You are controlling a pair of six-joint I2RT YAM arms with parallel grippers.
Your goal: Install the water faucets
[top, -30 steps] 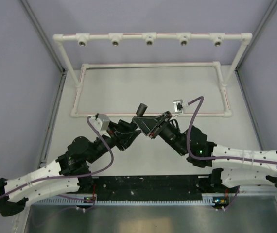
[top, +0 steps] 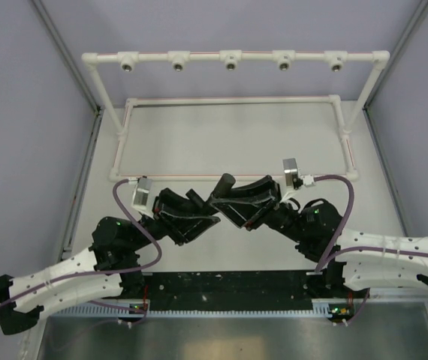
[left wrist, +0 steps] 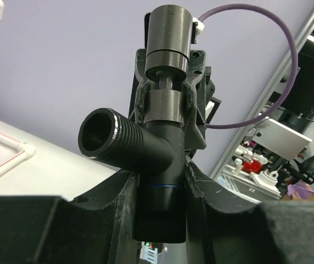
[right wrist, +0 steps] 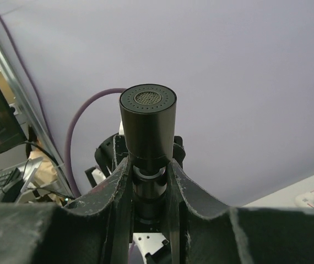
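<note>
Between the two arms is a dark metal faucet, its round nozzle (top: 224,184) standing up over the meeting fingertips in the top view. My left gripper is shut on the faucet's black body (left wrist: 165,148), below a threaded inlet pipe (left wrist: 124,140) that juts sideways. My right gripper is shut around the faucet's neck, just under the nozzle (right wrist: 148,124) with its perforated outlet. At the back, a white pipe rack (top: 206,57) carries several outlet sockets, including a middle socket (top: 230,65); all look empty.
A lower rectangle of white pipe (top: 233,100) lies on the pale board behind the grippers. Purple cables (top: 342,217) loop off both wrists. Clear space separates the grippers from the upper pipe, while a black strip (top: 229,291) runs along the front.
Both grippers have shifted slightly right and toward the front, keeping hold of the faucet. The nozzle moved with them, and the right wrist turned a little.
</note>
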